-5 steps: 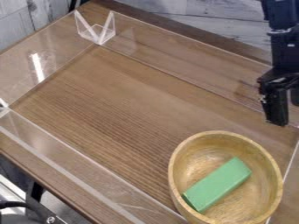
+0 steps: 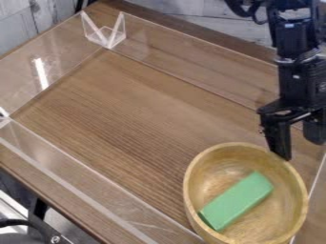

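My gripper (image 2: 288,135) is at the right edge, a black assembly hanging down with its fingers open, just above the back right of a round tan bowl (image 2: 205,172). A light green rectangular block (image 2: 237,198) lies inside the bowl. Nothing shows between the fingers.
The wooden table (image 2: 114,124) is mostly bare across the middle and left. A clear plastic holder (image 2: 105,29) stands at the back left. The table's left edge runs diagonally down the left side.
My gripper has moved left and toward the near side, closer to the bowl, and more of it is in view. The bowl and green block have not moved.
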